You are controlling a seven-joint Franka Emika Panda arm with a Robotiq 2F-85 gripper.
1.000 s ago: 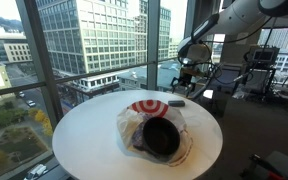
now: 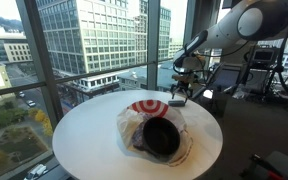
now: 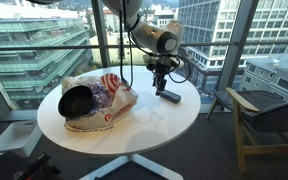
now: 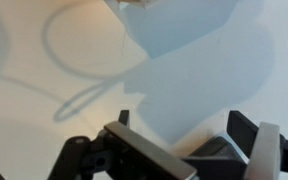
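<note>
A small dark, flat block (image 2: 177, 102) lies on the white round table, near its far right edge in exterior view 1. My gripper (image 3: 161, 87) is just above the table, close to the block (image 3: 170, 97) in exterior view 2. In the wrist view the gripper is open, its two fingers wide apart at the bottom of the picture. Part of the block (image 4: 218, 149) shows there, low and toward the right finger, partly hidden by the gripper. Nothing is held.
A red-and-white plastic bag (image 3: 114, 97) and a black pot or bowl (image 2: 162, 138) tipped on its side share the table (image 2: 84, 135). A wooden chair (image 3: 246, 120) stands beyond the table's edge. The left part of the table is bare in exterior view 1.
The arm has shifted and the gripper has come lower, nearer the dark block. Bag, pot and block look unmoved.
</note>
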